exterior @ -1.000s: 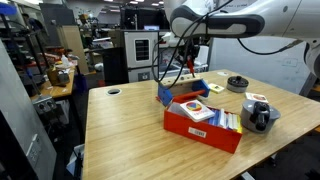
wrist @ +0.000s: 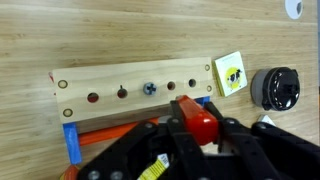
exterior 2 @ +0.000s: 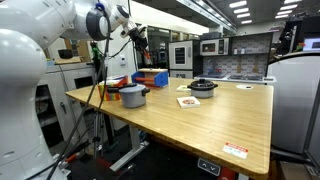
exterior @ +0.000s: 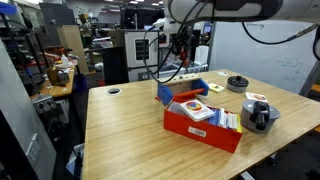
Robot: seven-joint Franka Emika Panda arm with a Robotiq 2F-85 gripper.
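Note:
In the wrist view my gripper is shut on a red, rounded object, seen end-on between the dark fingers. Below it lies a toy bench with a light wooden top, a row of holes and blue end pieces. One hole holds a grey-blue peg; the others look dark or reddish inside. From the exterior, the gripper hangs well above the bench, apart from it. What the red object's lower end looks like is hidden.
A red box with several packs and a grey pot stand at the table's front right. A black pot and a small cow-picture card are farther back. The left side of the table is clear.
The arm has risen and shifted slightly left over the past second, carrying the red object away from the bench. The things on the table have stayed in place.

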